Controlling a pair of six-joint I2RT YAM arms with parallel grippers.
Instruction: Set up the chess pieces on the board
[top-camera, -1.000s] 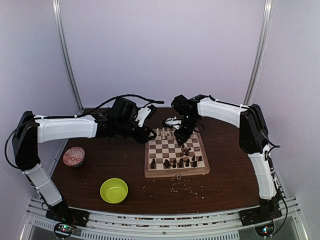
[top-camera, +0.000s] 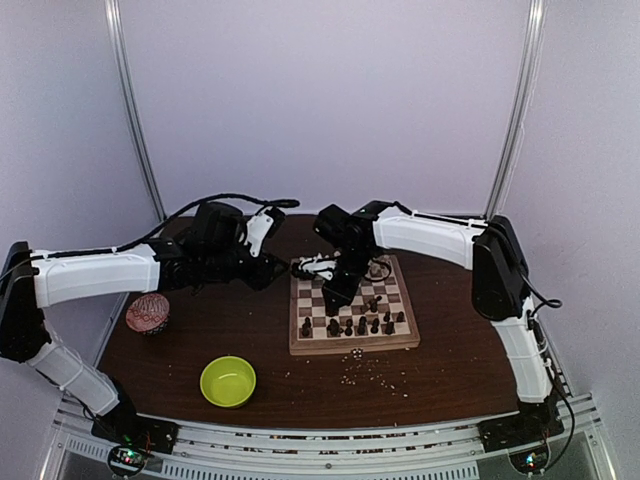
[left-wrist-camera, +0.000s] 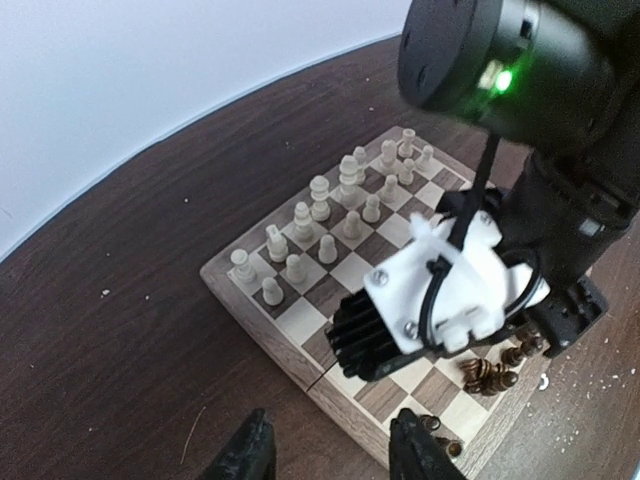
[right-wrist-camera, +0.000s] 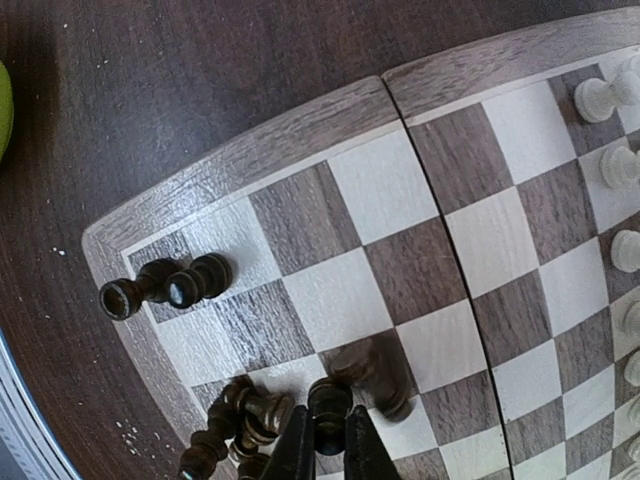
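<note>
The chessboard (top-camera: 350, 344) holds white pieces (left-wrist-camera: 328, 249) standing in rows along its far side and dark pieces (top-camera: 362, 326) clustered along its near side. My right gripper is shut on a dark chess piece (right-wrist-camera: 330, 405), held over the board, with other dark pieces close by. My left gripper hangs open at the board's left, higher up, with nothing between its fingers.
A green bowl (top-camera: 228, 382) sits at the front left and a patterned bowl (top-camera: 148, 313) at the far left. Small white bits lie before the board. The right arm reaches across the board close to the left gripper.
My right arm has moved left and toward the near side of the board. My left arm has shifted slightly left.
</note>
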